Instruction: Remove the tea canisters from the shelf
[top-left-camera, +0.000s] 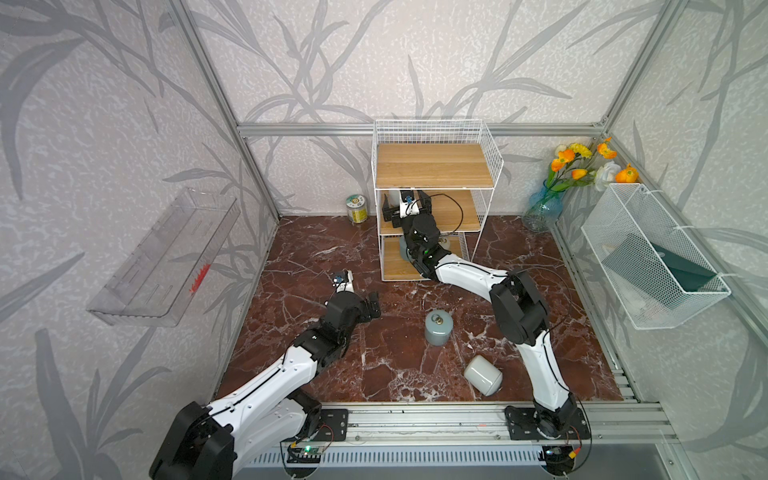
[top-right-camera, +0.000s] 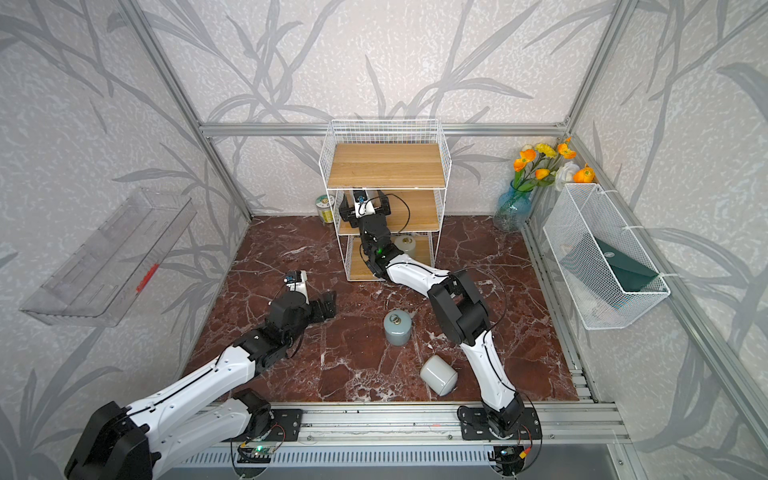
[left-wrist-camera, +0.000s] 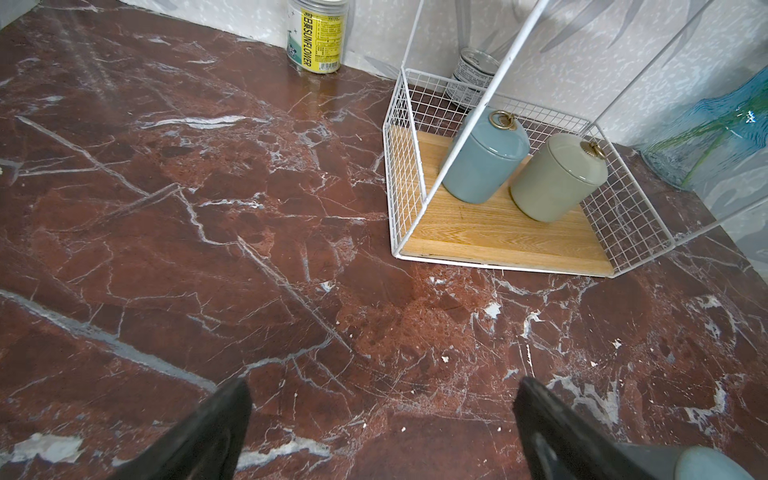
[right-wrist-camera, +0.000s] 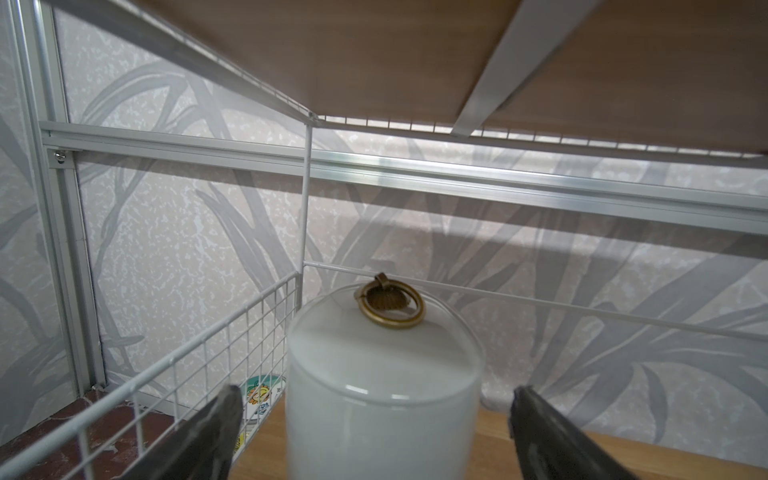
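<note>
My right gripper (top-left-camera: 405, 206) reaches into the shelf's middle level, open, its fingers either side of a white canister (right-wrist-camera: 382, 408) with a brass ring lid. On the bottom level, a blue canister (left-wrist-camera: 484, 164) and a sage-green canister (left-wrist-camera: 552, 184) stand side by side on wood. My left gripper (top-right-camera: 311, 308) hangs open over the marble table, front-left of the shelf (top-left-camera: 432, 164), with nothing between its fingers. A grey-blue canister (top-left-camera: 438, 328) stands on the table; a pale canister (top-left-camera: 483, 376) lies on its side at the front.
A yellow-labelled tin (left-wrist-camera: 316, 40) stands behind, left of the shelf. A flower vase (top-right-camera: 510, 212) is at the back right. A clear bin (top-left-camera: 164, 268) and white mesh basket (top-left-camera: 656, 208) hang at the sides. The table's left part is clear.
</note>
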